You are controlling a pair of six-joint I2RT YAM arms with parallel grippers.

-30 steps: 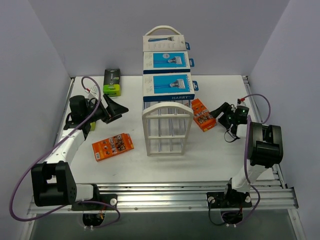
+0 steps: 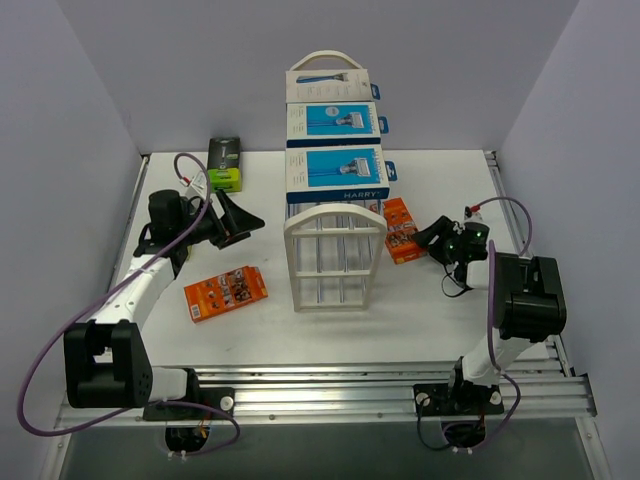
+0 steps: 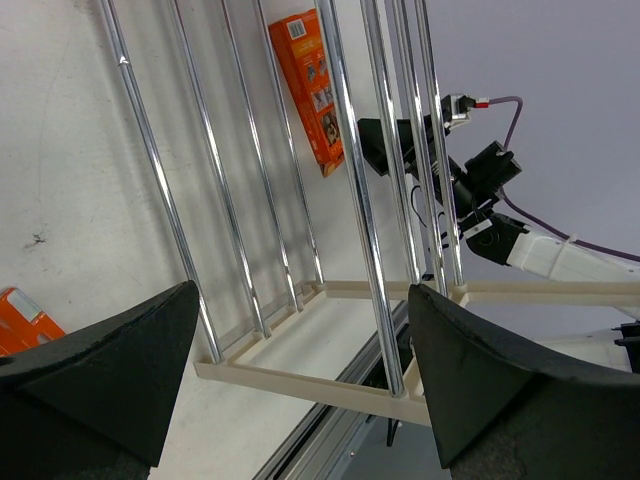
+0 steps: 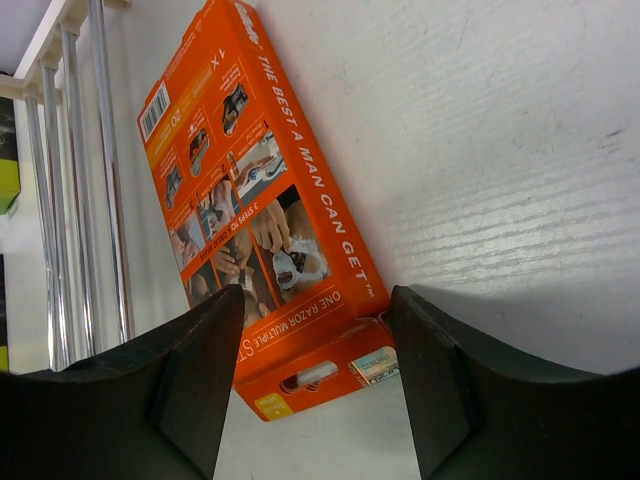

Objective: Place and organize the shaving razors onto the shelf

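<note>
The white shelf rack [image 2: 335, 270] stands mid-table, three blue-and-white razor boxes [image 2: 337, 170] on top. An orange razor box [image 2: 399, 230] [image 4: 272, 220] lies flat just right of it. My right gripper [image 2: 432, 234] is at that box's near end; in the right wrist view its fingers straddle the end corner, partly open, and whether they grip cannot be told. Another orange box [image 2: 225, 293] lies on the left. My left gripper [image 2: 240, 225] is open and empty above the table, facing the rack's rods [image 3: 224, 200].
A black-and-green box [image 2: 224, 165] lies at the back left, with another green item partly hidden behind the left arm. The front middle of the table is clear. Grey walls bound both sides.
My right gripper has moved left and toward the front, to the orange box's end. The left gripper has shifted slightly right.
</note>
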